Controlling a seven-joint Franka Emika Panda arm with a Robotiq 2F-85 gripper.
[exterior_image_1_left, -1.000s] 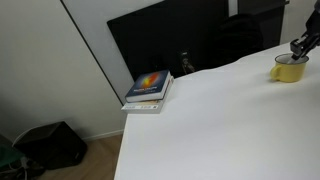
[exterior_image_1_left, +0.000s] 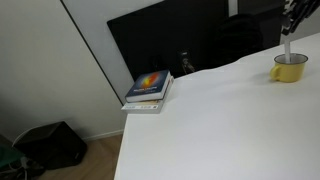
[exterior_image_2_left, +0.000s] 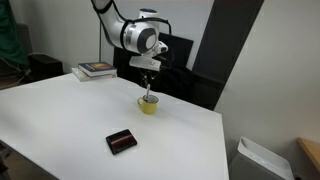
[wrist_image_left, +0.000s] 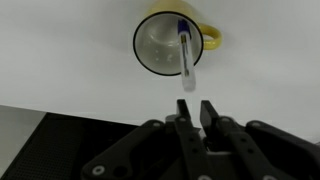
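Note:
A yellow mug (exterior_image_1_left: 288, 70) stands upright on the white table, with its handle and pale inside showing in the wrist view. A white marker with a blue end (wrist_image_left: 184, 45) reaches up out of it; in exterior view 1 its white shaft (exterior_image_1_left: 287, 48) runs up to my gripper. My gripper is shut on the marker's upper end, above the mug (exterior_image_2_left: 148, 105). The marker's lower end is still over or within the mug's opening; how deep it sits is hard to tell.
Stacked books (exterior_image_1_left: 149, 88) lie at the table's far edge. A black and red block (exterior_image_2_left: 121, 141) rests on the table in front of the mug. A white tray (exterior_image_2_left: 263, 160) stands off to the right. Much of the table is clear.
My gripper has risen from low at the mug's rim to well above it, and more of the marker's white shaft now shows. The mug has stayed in place.

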